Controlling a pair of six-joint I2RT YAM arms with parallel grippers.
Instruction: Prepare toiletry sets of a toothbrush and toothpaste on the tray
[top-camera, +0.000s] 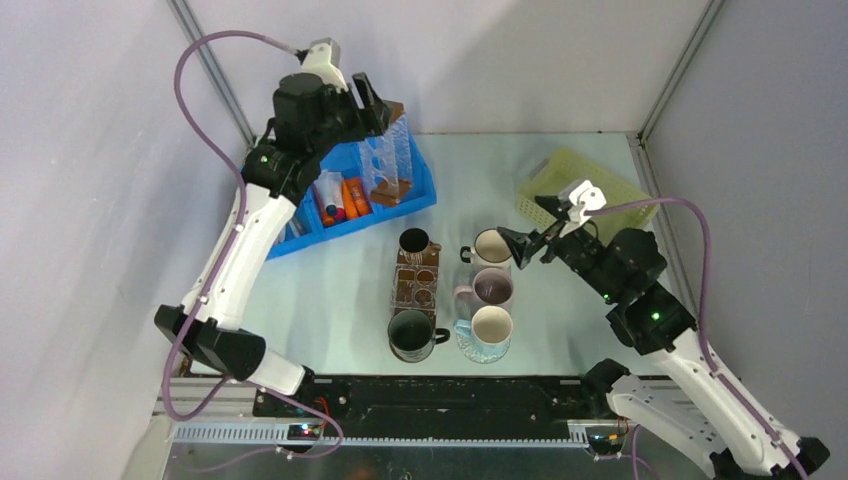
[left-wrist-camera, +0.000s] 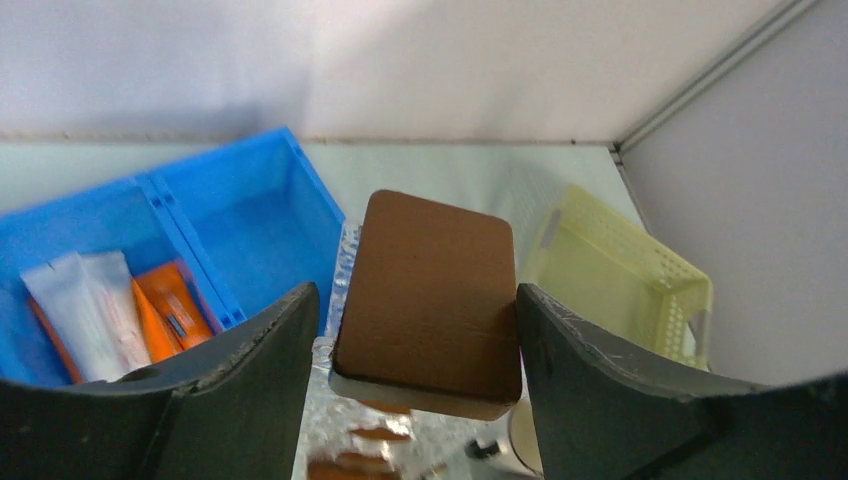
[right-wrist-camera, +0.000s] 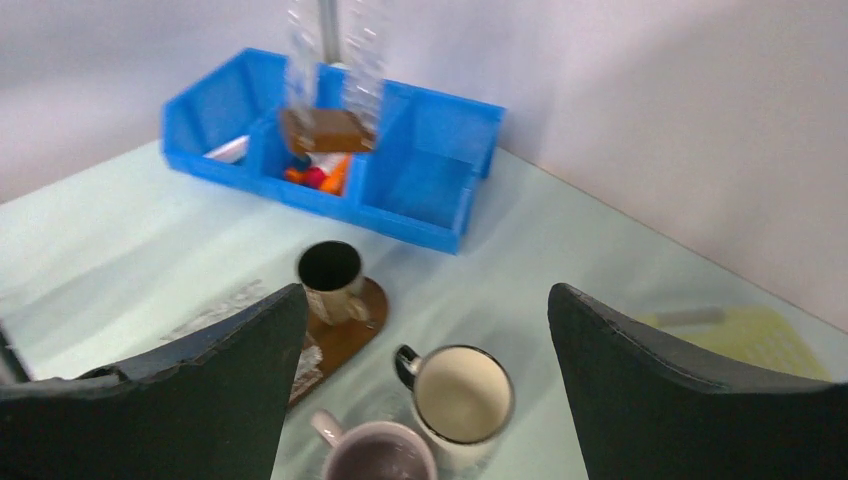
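Note:
My left gripper (top-camera: 371, 105) is raised over the blue bin (top-camera: 329, 229), letting go of a clear rack with brown ends (left-wrist-camera: 426, 300). The bin holds white packets (left-wrist-camera: 85, 310) and orange packs (top-camera: 355, 195). A second brown-and-clear rack (top-camera: 418, 285) lies on the table with a black mug (top-camera: 414, 240) and a dark green mug (top-camera: 410, 332) on its ends. Beside it stand a cream mug (top-camera: 492, 247), pink mug (top-camera: 492, 289) and blue mug (top-camera: 491, 325). My right gripper (top-camera: 525, 243) hangs open near the cream mug, nothing between its fingers.
A light green basket (top-camera: 568, 170) sits at the back right. Side and back walls enclose the table. The table surface (top-camera: 295, 310) is clear at the front left and front right.

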